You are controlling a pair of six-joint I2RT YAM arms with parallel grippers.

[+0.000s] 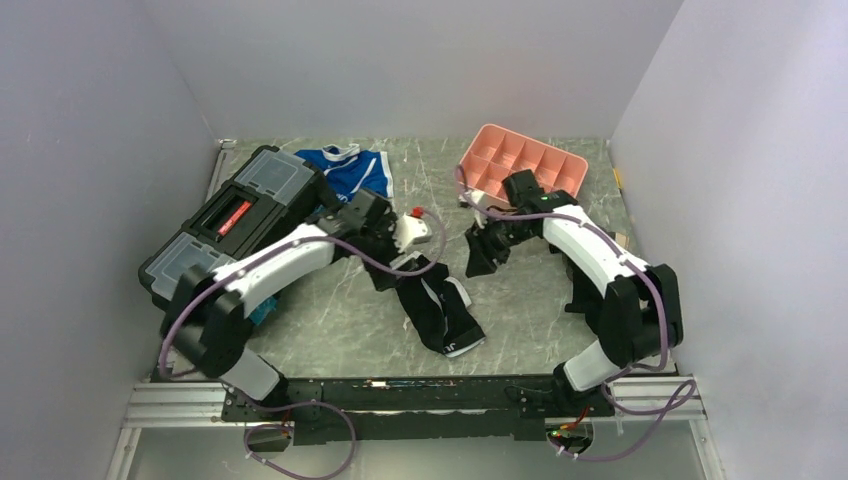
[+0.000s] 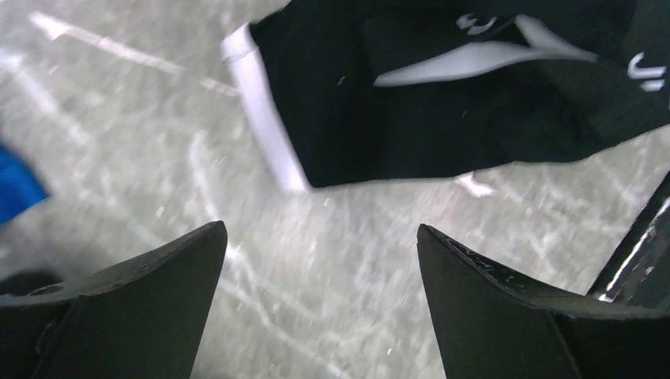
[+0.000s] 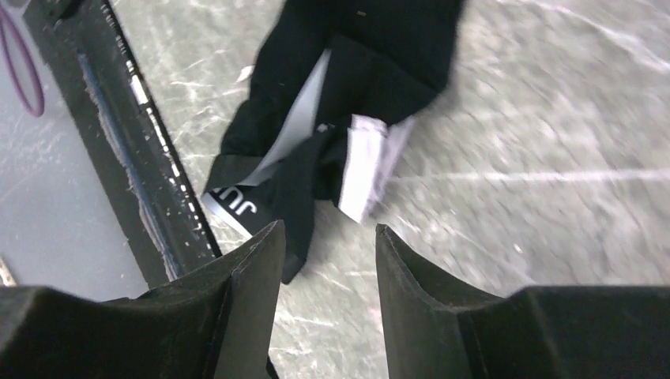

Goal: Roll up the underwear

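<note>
Partly folded black underwear (image 1: 436, 310) with white trim lies on the grey marbled table, angled toward the front edge. My left gripper (image 1: 385, 280) hovers over its upper left end in the top view. In the left wrist view the left fingers (image 2: 150, 308) stand wide apart over bare table, and the underwear (image 2: 395, 126) lies beyond them. To the right of the cloth, my right gripper (image 1: 481, 265) is raised with nothing held. Between its parted fingers only table shows; the folded underwear (image 3: 300, 142) with its white flap lies past the tips.
A pink divided box (image 1: 520, 160) stands at the back right. On the left is a black toolbox (image 1: 235, 215), with a blue garment (image 1: 350, 172) behind it. Dark items (image 1: 585, 300) lie at the right, partly behind the right arm. Table front of the underwear is narrow.
</note>
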